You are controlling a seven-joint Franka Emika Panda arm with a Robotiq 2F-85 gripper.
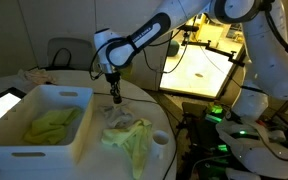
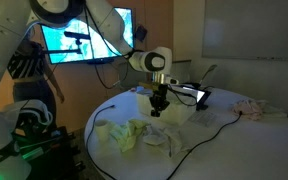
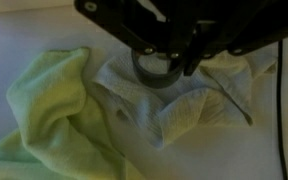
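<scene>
In exterior view 1 my gripper (image 1: pixel 115 93) points down above a crumpled grey cloth (image 1: pixel 118 117), to the right of the white box (image 1: pixel 29 155). The wrist view shows a small dark round thing (image 3: pixel 152 79) at the fingers, which are shut on it; the arm hides part of it, and I cannot tell what it is. Below it, the grey cloth (image 3: pixel 174 115) spreads out, with a yellow-green cloth (image 3: pixel 59 115) beside it. Another green cloth (image 1: pixel 51 126) lies inside the box.
A white mug (image 1: pixel 160 144) stands right of the yellow-green cloth on the table. A pinkish cloth (image 2: pixel 249 107) lies farther off, and a dark cable (image 2: pixel 199 145) crosses the tabletop. Bare table shows at the right of exterior view 2.
</scene>
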